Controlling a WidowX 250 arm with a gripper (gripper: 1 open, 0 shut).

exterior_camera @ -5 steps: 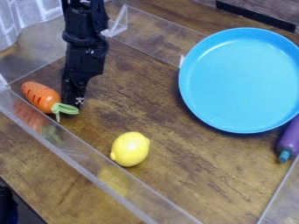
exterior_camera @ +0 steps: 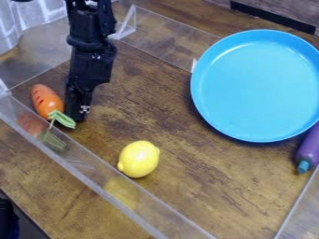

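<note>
My black gripper (exterior_camera: 77, 105) reaches down at the left, low over the wooden table, its fingertips just right of an orange toy carrot (exterior_camera: 48, 102) with green leaves. The carrot lies along the inside of the clear plastic wall. The fingers look shut, with nothing visible between them, though their tips are small and dark in this view.
A blue plate (exterior_camera: 259, 86) fills the upper right. A purple eggplant (exterior_camera: 312, 147) lies at the right edge beside it. A yellow lemon (exterior_camera: 140, 159) sits lower centre. Clear walls (exterior_camera: 137, 210) border the bare wooden middle.
The carrot has shifted and turned slightly, its leafy end a little lower. My gripper has barely moved.
</note>
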